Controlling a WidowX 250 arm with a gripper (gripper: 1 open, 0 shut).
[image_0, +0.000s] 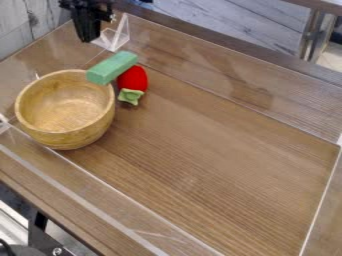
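Note:
My gripper is at the top left edge of the view, dark and partly cut off, above the back corner of the wooden table. It looks shut, with nothing clear between its fingers. Below it to the right, a green block lies beside a red object with a green leafy top, like a strawberry. A large round wooden bowl sits at the left, in front of them.
The table is clear across the middle, right and front. Walls or raised edges border it at the left and back, and a pale upright post stands at the top right.

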